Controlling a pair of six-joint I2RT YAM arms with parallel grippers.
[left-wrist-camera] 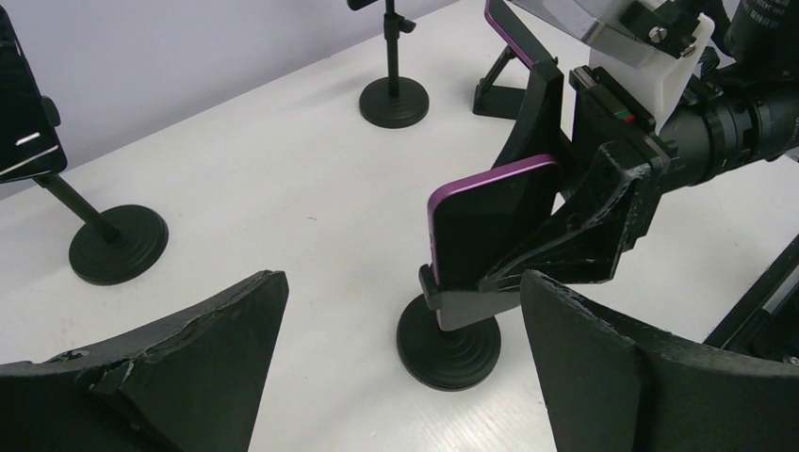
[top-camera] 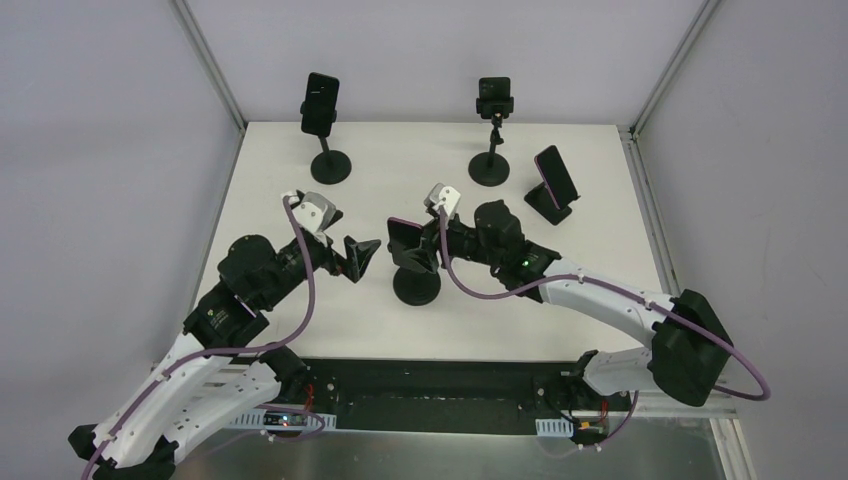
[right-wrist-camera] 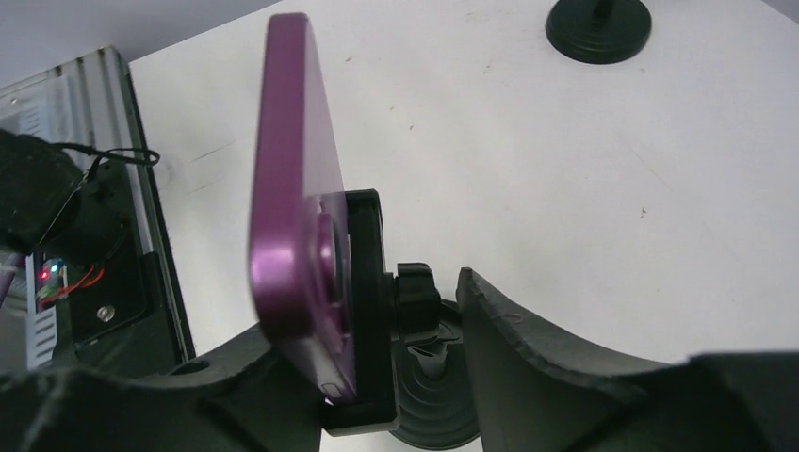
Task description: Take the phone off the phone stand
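Note:
A purple-rimmed phone (left-wrist-camera: 485, 221) sits upright in the holder of the middle stand, whose round base (top-camera: 416, 290) is on the white table. My right gripper is at that holder, its fingers either side of the holder's lower part and back, partly open; whether they touch is unclear. My left gripper stands open a little to the left of the phone, with nothing between its fingers.
Phones on stands stand at the back left (top-camera: 321, 103) and back centre (top-camera: 495, 95), and a tilted one (top-camera: 556, 178) at the right. The table is clear between them.

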